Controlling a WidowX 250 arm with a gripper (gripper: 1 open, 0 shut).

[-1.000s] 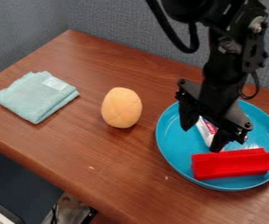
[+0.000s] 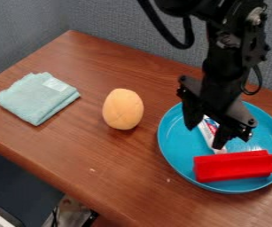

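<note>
My black gripper reaches down over the blue plate on the right, its fingers around a small white object with red marks, which is partly hidden. The gripper looks closed on it. A red bar-shaped block lies on the plate just in front of the fingers.
An orange ball sits left of the plate. A folded light teal cloth lies at the far left. The wooden table is clear at the front left, with its edge along the lower left. A grey wall stands behind.
The gripper has shifted slightly over the plate, and more of the white object shows now than about a second ago. The red block and other objects are unmoved.
</note>
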